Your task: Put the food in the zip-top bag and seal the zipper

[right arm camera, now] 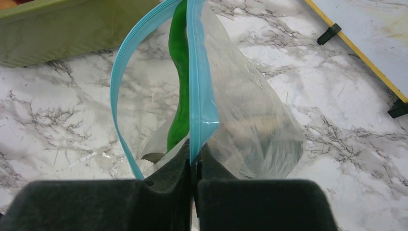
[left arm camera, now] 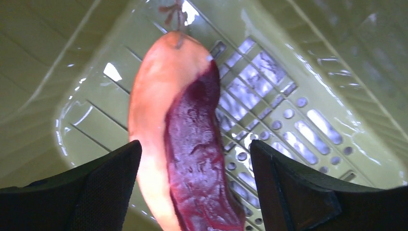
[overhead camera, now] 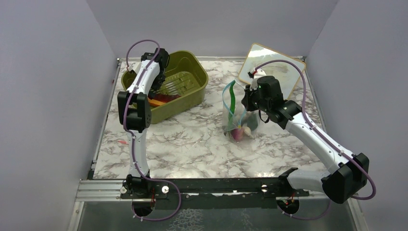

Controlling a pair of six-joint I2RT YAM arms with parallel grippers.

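Observation:
The clear zip-top bag (overhead camera: 230,120) with a cyan zipper stands on the table, holding a green vegetable (right arm camera: 179,72), a purple item (overhead camera: 236,134) and a pale one. My right gripper is shut on the bag's zipper edge. My left gripper is open inside the olive bin (overhead camera: 187,99), above an orange sweet-potato-like item (left arm camera: 154,96) with a dark red item (left arm camera: 195,144) lying along it. Nothing is between the left fingers.
A white board with a yellow edge (overhead camera: 269,62) lies at the back right. The marble table (overhead camera: 192,149) is clear in front of the bin and left of the bag. Grey walls surround the workspace.

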